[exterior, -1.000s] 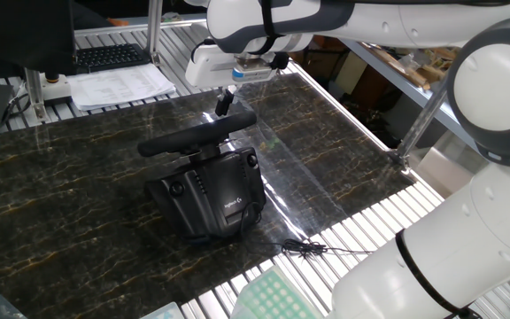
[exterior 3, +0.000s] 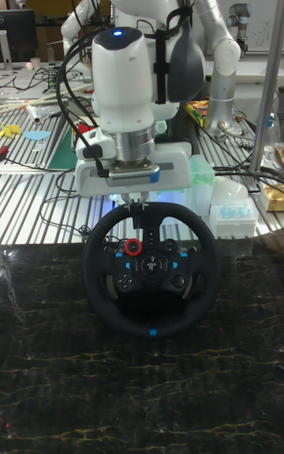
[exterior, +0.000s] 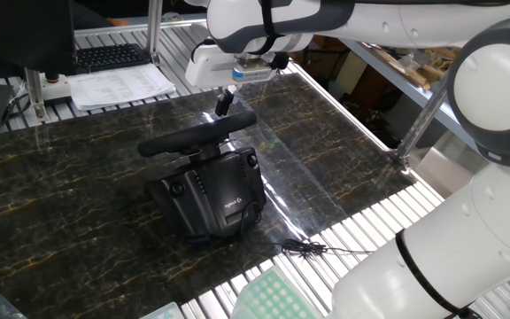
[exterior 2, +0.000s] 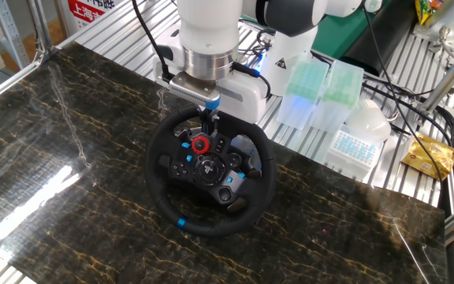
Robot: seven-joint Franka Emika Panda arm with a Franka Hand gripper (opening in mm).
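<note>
A black racing steering wheel (exterior 2: pixel 268 170) stands on the dark marbled board, with its rim tilted and its hub (exterior 3: pixel 153 264) bearing blue marks and a red dial. Its bulky black base (exterior: pixel 212 197) shows from behind in exterior view 1. My gripper (exterior: pixel 225 103) points down at the rim's right-hand end in that view. From the front, the gripper (exterior 3: pixel 139 217) appears over the upper part of the wheel, left of centre. Its dark fingertips overlap the wheel, so their spacing and any contact with the rim are unclear.
Translucent green-tinted boxes (exterior 2: pixel 303 88) and a white tip rack (exterior 2: pixel 354 150) stand beside the board. A black cable (exterior: pixel 303 247) trails from the wheel's base. Papers (exterior: pixel 119 86) and a keyboard (exterior: pixel 112 58) lie behind. Much of the board around the wheel is bare.
</note>
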